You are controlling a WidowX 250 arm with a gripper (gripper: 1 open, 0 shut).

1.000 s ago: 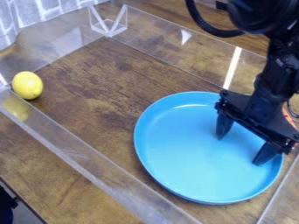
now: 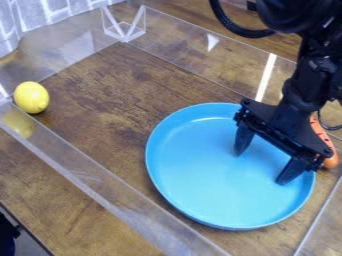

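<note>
The black gripper (image 2: pixel 263 153) hangs low over the right half of a blue plate (image 2: pixel 214 170), its two fingers spread apart with no object visible between them. Behind the gripper, an orange carrot-like object (image 2: pixel 325 145) lies at the plate's right side, partly hidden by the arm. A yellow lemon-like object (image 2: pixel 31 96) sits at the far left.
A clear-walled enclosure (image 2: pixel 100 195) surrounds the wooden surface (image 2: pixel 120 110). The area left of and behind the plate is bare. A black cable arcs above at the top right.
The gripper has shifted slightly left, exposing more of the orange object. The plate has moved a little to the left as well.
</note>
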